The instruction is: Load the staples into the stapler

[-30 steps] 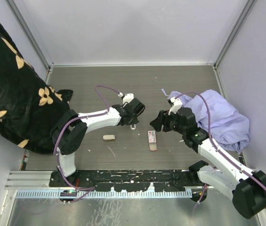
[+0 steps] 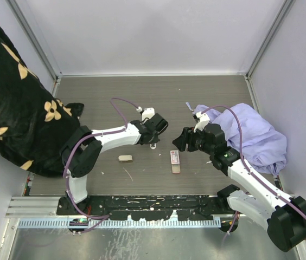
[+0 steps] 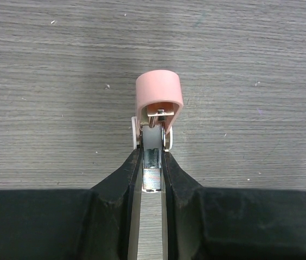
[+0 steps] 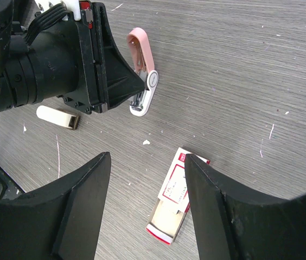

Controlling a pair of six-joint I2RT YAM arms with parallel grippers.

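The pink and white stapler [image 3: 159,89] lies on the table with its pink top swung up, baring the metal channel [image 3: 152,138]. Shut on the stapler along this channel is my left gripper, one fingertip on either side. A shiny dark strip shows between the tips; whether it is staples or channel metal cannot be told. From the right wrist view, the left fingers [image 4: 121,81] hide part of the stapler's near side. My right gripper is open and empty above a partly open staple box [image 4: 174,187], white with red print.
A small beige block-like object [image 4: 58,116] lies to the left of the staple box. Lavender cloth [image 2: 250,138] is bunched at the right, a dark flowered blanket [image 2: 23,97] at the left. Clear table stretches behind the stapler.
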